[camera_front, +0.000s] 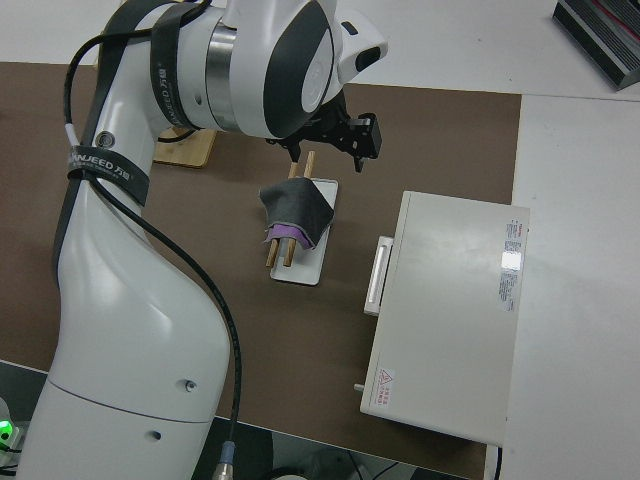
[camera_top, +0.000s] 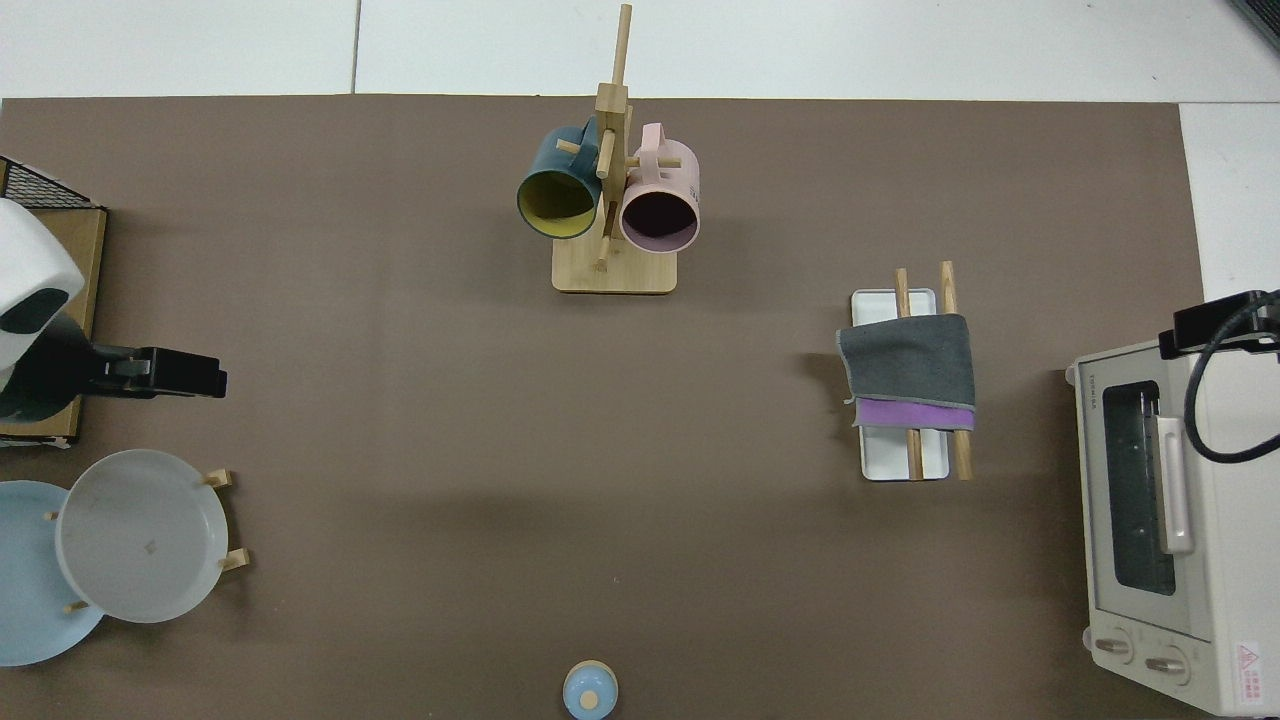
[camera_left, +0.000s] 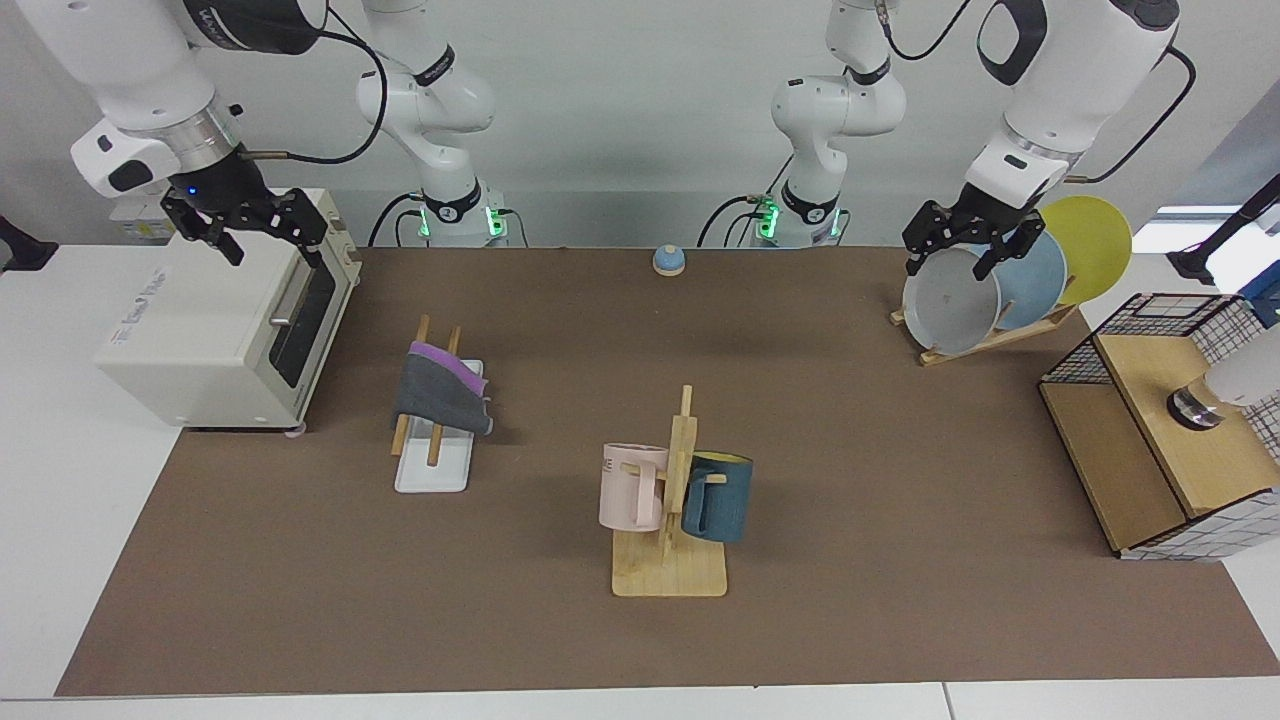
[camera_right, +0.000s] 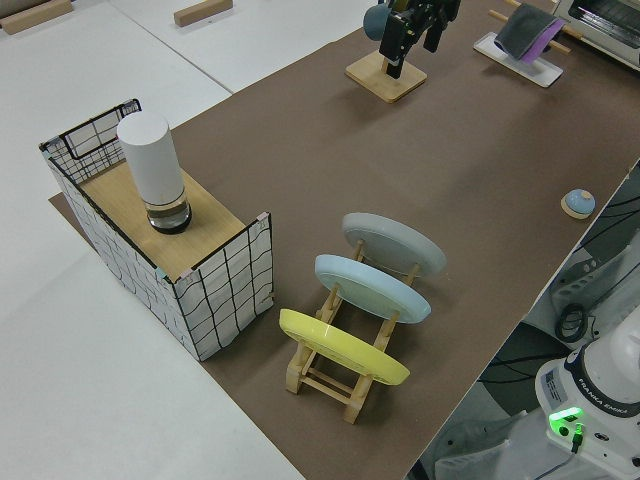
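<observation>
In the left view one gripper (camera_left: 264, 240) hangs over the white oven (camera_left: 204, 336); in the front view its black fingers (camera_front: 358, 150) point down beside the towel rack. The other gripper (camera_left: 954, 246) is over the plate rack (camera_left: 996, 342) with its white, blue and yellow plates; in the top view it appears at the left edge. A pink mug (camera_top: 672, 192) and a teal mug (camera_top: 564, 180) hang on the wooden tree. Grey and purple cloths (camera_top: 906, 354) lie over two rods on a white base. Whether either gripper is open is unclear.
A wire-sided wooden shelf (camera_left: 1104, 468) with a white cylinder stands beside the plates. A small blue round object (camera_top: 589, 690) sits at the mat's edge. The middle of the brown mat is clear.
</observation>
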